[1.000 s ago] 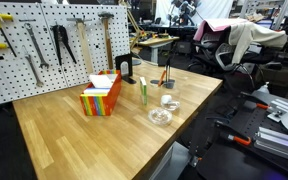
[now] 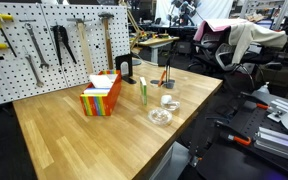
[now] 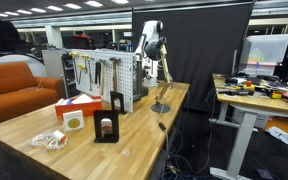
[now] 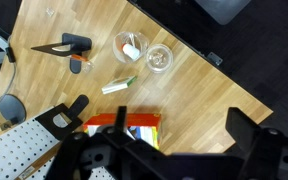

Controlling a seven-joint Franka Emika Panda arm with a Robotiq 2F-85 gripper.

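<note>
My gripper stands open high over the table, its two dark fingers wide apart at the lower edge of the wrist view, with nothing between them. A red box with striped sides holds white items; in the wrist view this box shows partly behind my left finger. Clear round dishes lie nearby, one empty dish and another dish with a small white thing at it. Beside them is a green-and-white item, standing upright as the small card in exterior view 1.
A white pegboard with hanging tools runs along one side. A black stand and a lamp occupy other parts of the table. Bare wood lies in front of the pegboard and red box.
</note>
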